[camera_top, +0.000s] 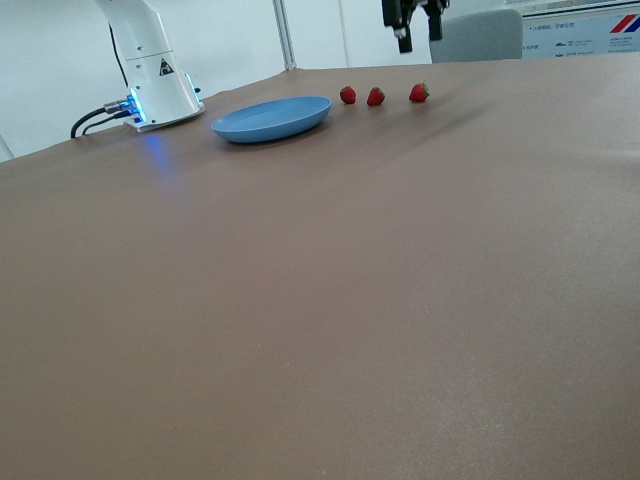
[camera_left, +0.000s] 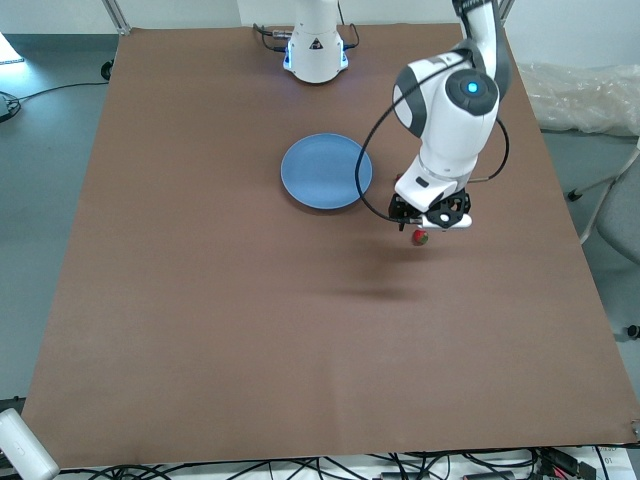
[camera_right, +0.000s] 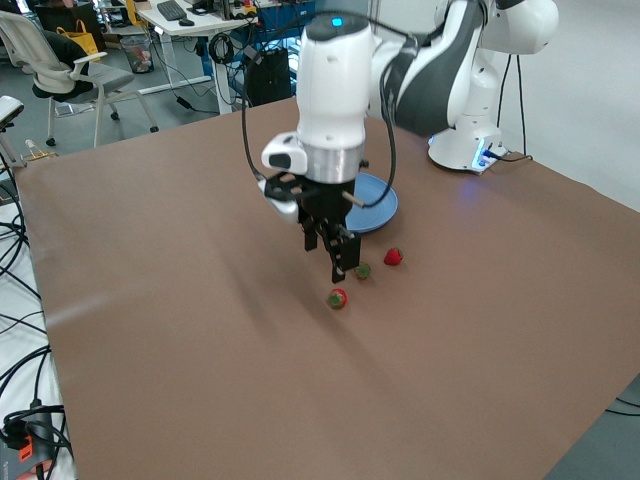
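Note:
My black gripper (camera_top: 420, 35) hangs above the strawberries, its two fingers apart with nothing visible between them. In the top view three strawberries lie in a row on the brown table: a left one (camera_top: 348, 95), a middle one (camera_top: 376, 97) and a right one (camera_top: 419, 93). The blue plate (camera_left: 326, 170) is beside them, empty. In the right view the gripper (camera_right: 340, 268) is over the berries near the plate, and the nearest berry (camera_right: 338, 298) shows just below it.
The white robot base (camera_left: 315, 55) with its cables stands behind the plate. The table's near half (camera_left: 330, 350) is clear. Cables run along the table's edge.

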